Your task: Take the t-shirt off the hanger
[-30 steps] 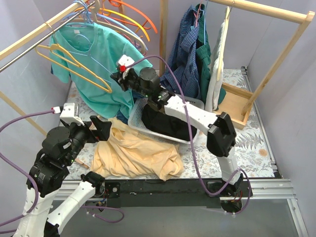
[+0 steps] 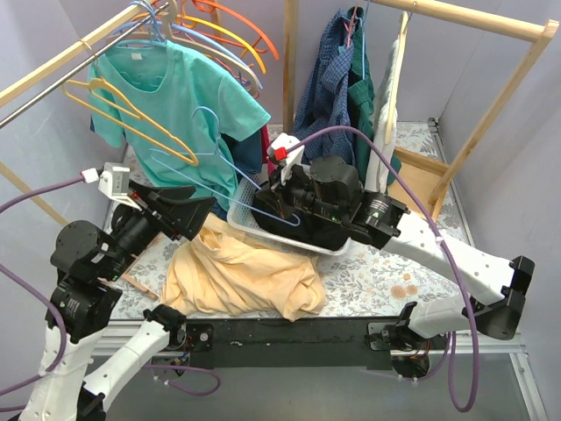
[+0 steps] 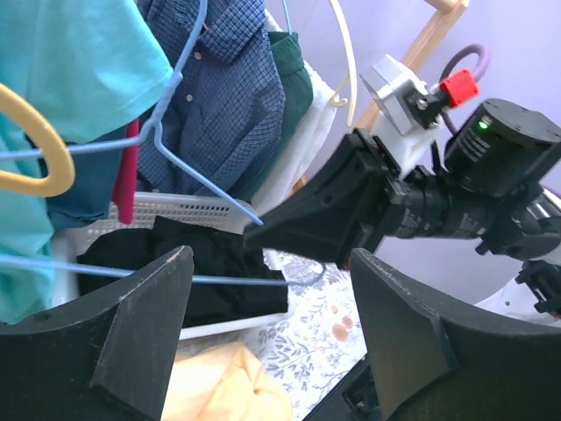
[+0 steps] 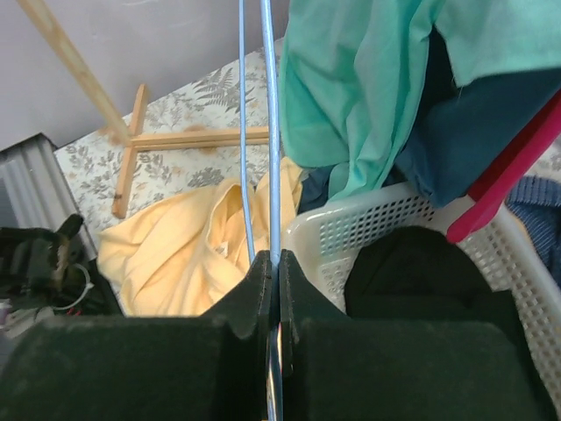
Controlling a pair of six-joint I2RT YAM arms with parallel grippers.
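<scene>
A turquoise t-shirt (image 2: 175,96) hangs on the left rail. My right gripper (image 2: 279,189) is shut on a blue hanger (image 4: 272,175), held out over the basket and crossing in front of the shirt in the top view; no shirt shows on its lower bar. The hanger (image 3: 219,280) also spans the left wrist view. My left gripper (image 2: 188,219) is below the shirt at front left, part open, with nothing seen between its fingers.
A white basket (image 2: 241,210) with black cloth stands in the middle. Peach cloth (image 2: 237,272) lies in front. Yellow hanger (image 2: 140,123) hangs at left; blue checked shirt (image 2: 320,105) and other clothes hang at back right. A wooden tray (image 2: 416,184) sits at right.
My right gripper has moved right and toward the front, drawing the blue hanger away from the turquoise shirt. My left gripper has shifted slightly right.
</scene>
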